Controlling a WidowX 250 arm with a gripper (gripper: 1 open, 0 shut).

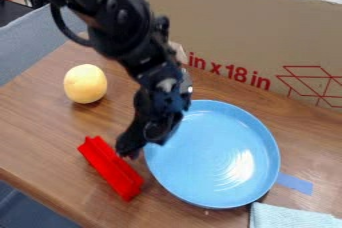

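Observation:
My black gripper [142, 135] is angled down over the left edge of the blue plate [230, 162], its fingertips just above and behind a long red object [111, 168] that lies on the wooden table. The gripper looks open, with nothing seen held in it. A round pale-yellow fruit [84, 84] sits at the left of the table. The arm hides most of an object behind the plate.
A large cardboard box [259, 37] stands along the back of the table. A pale cloth [291, 219] lies at the front right, near a piece of blue tape [297, 183]. The table's left part around the fruit is clear.

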